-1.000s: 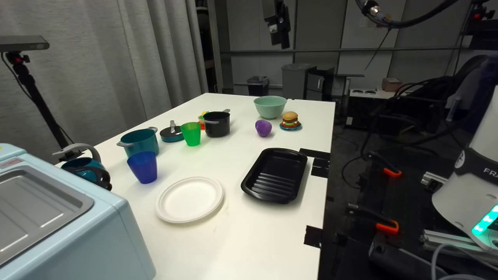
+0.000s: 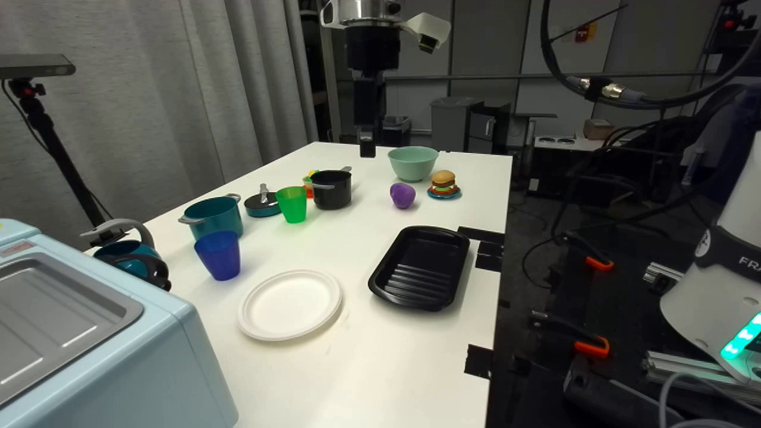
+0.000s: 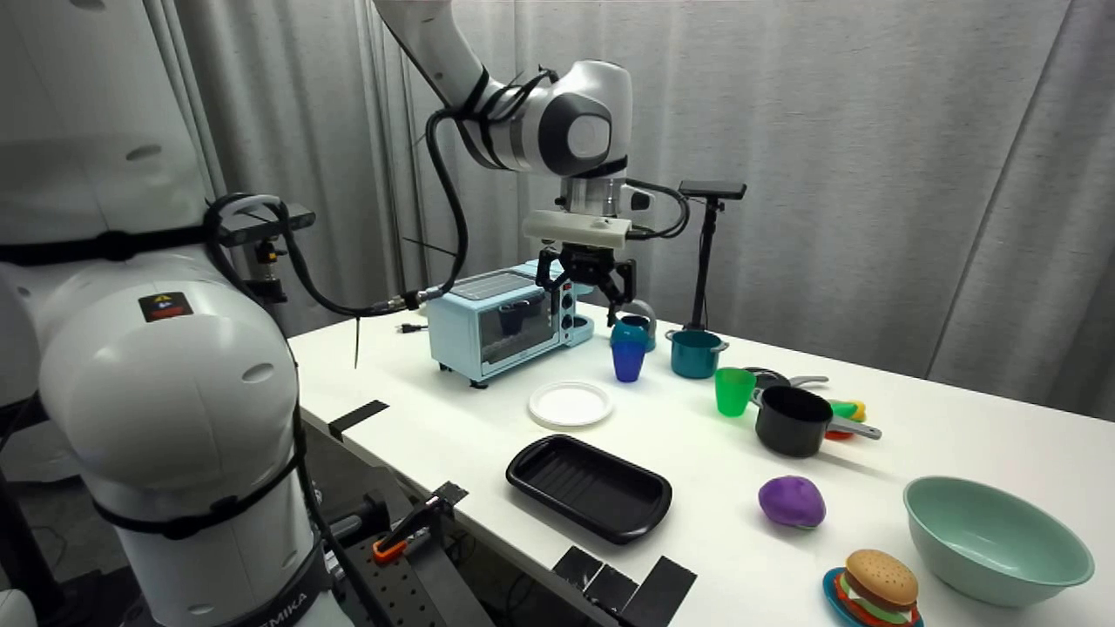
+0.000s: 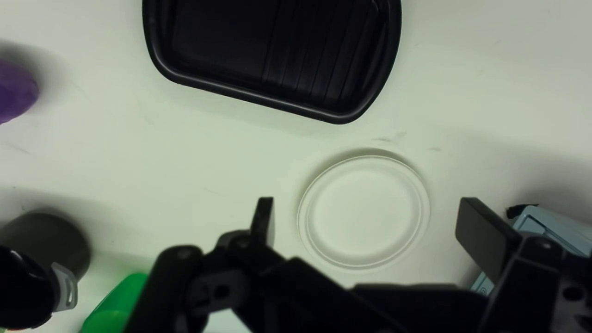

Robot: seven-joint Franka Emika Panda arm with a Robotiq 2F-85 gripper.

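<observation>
My gripper is open and empty, its two fingertips set wide apart with the white plate (image 4: 363, 211) showing between them from above. Seen in exterior view 2, the gripper (image 3: 583, 296) hangs well clear of the table. A black ribbed tray (image 2: 421, 270) lies to the right of the plate in exterior view 1. Left of the plate's far side stands a blue cup (image 2: 219, 255). The green cup (image 2: 292, 204) is close to a black pot (image 2: 332, 189). A purple rounded object (image 3: 792, 502) rests alone on the white tabletop.
A light-blue toaster oven (image 3: 491, 322) occupies one end of the table. Towards the other end are a mint bowl (image 3: 993, 540) and a toy burger (image 3: 880, 581). A teal pot (image 2: 214, 217) and a kettle (image 2: 128, 251) line the curtain side. The table's centre has bare space.
In exterior view 1 the gripper has come lower and further left, with more of the arm's end now visible. Objects on the table look unmoved.
</observation>
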